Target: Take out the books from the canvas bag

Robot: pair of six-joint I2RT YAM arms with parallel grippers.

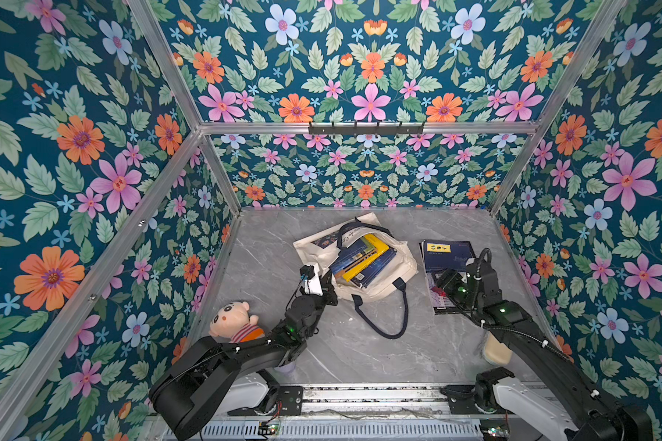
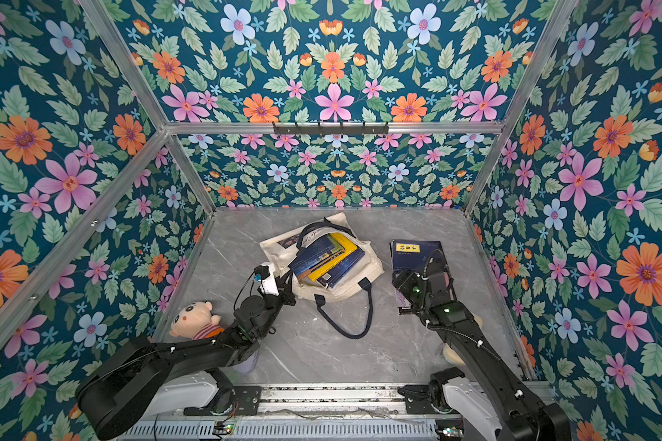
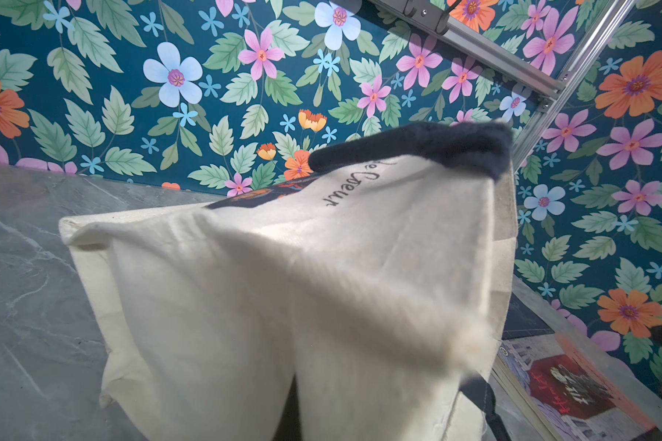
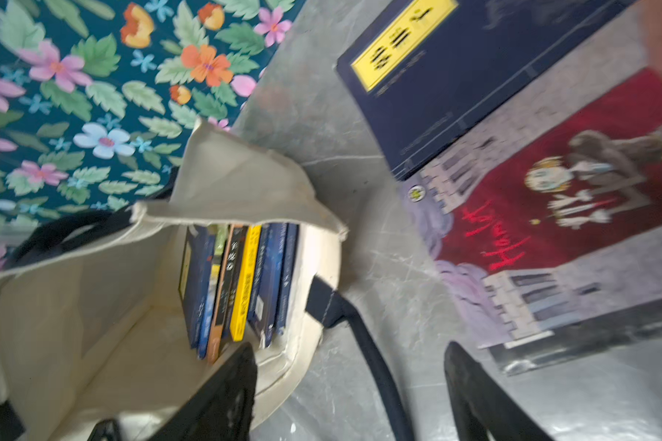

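The cream canvas bag (image 1: 406,264) lies open on the table with several books, including a yellow book (image 4: 245,283) and blue ones, packed inside. My left gripper (image 1: 328,286) is shut at the bag's left edge. In the left wrist view the bag's cloth (image 3: 198,316) rises around it and mostly hides its fingertips. Right of the bag lie a dark blue book (image 4: 478,81) with a yellow label and a red Hamlet book (image 4: 566,198). My right gripper is open and empty, above the left side of those books, facing the bag.
The bag's dark handle (image 1: 397,330) loops onto the table in front. A plush doll (image 1: 231,319) sits at the left, and a pale beige object (image 1: 497,349) is under the right arm. Bare table lies between the bag and the front rail.
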